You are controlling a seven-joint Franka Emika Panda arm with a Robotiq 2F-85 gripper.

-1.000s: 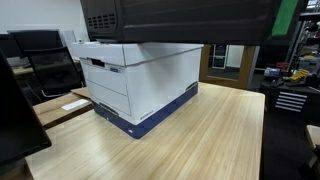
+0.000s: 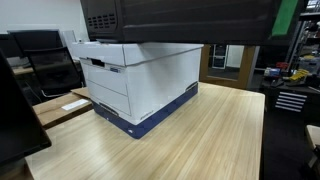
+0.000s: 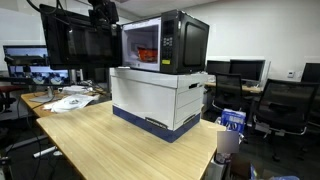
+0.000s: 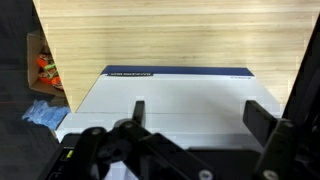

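A microwave (image 3: 182, 42) stands on a white box (image 3: 165, 100) with its door (image 3: 70, 48) swung wide open. Inside its lit cavity sits a red-orange bowl (image 3: 147, 54). In exterior view 1 the dark microwave body (image 2: 103, 22) and the door cut across the top, above the white box (image 2: 150, 80). The wrist view looks down over the white box (image 4: 180, 95) and the tabletop; my gripper is open there, its fingers wide apart with nothing between them. A dark part of the arm shows at the door's top edge in exterior view 2, its fingers not clear.
The wooden table (image 3: 120, 140) is bare in front of the box, which rests on a blue base (image 2: 150, 122). A carton with red items (image 4: 44, 68) and a blue cloth (image 4: 45, 113) lie beyond the table edge. Office chairs (image 3: 285, 100) stand behind.
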